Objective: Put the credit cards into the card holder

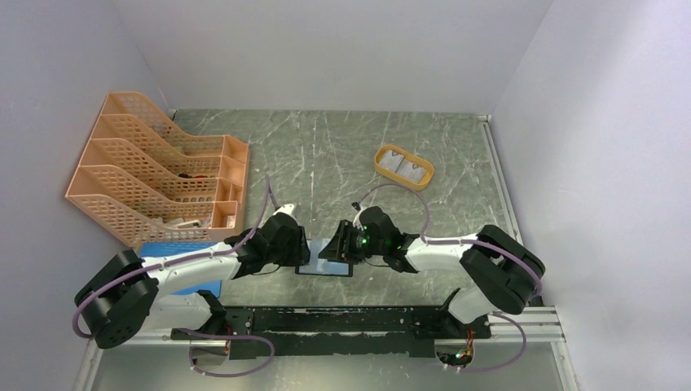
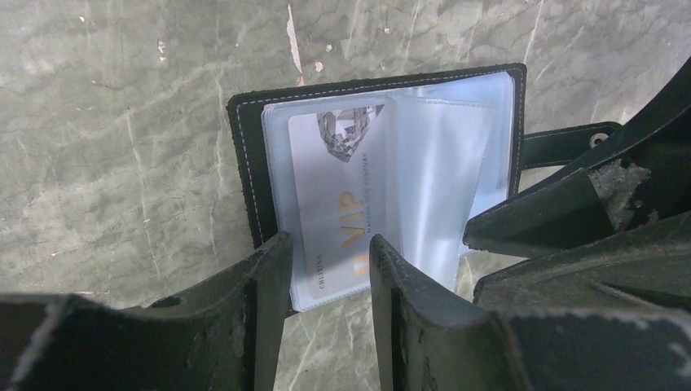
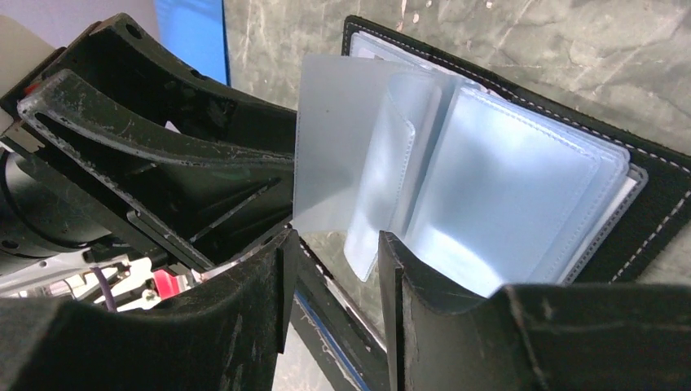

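Observation:
An opened card holder (image 1: 324, 267) with a black stitched cover and clear sleeves lies flat between my two grippers. In the left wrist view a white VIP card (image 2: 338, 191) shows inside its left sleeve, and a clear sleeve leaf (image 2: 438, 179) stands partly lifted over the middle. My left gripper is part open above the card's lower end, nothing gripped between its fingers. My right gripper is also part open, close to the raised leaf (image 3: 379, 179); no hold on it shows. Two cards (image 1: 414, 172) rest in the yellow tray (image 1: 425, 186).
An orange multi-compartment organizer (image 1: 235, 151) stands at the left, with a blue board (image 1: 159, 249) in front of it partly under my left arm. The marble table (image 1: 326, 155) is clear behind the grippers except for the yellow tray and the orange organizer.

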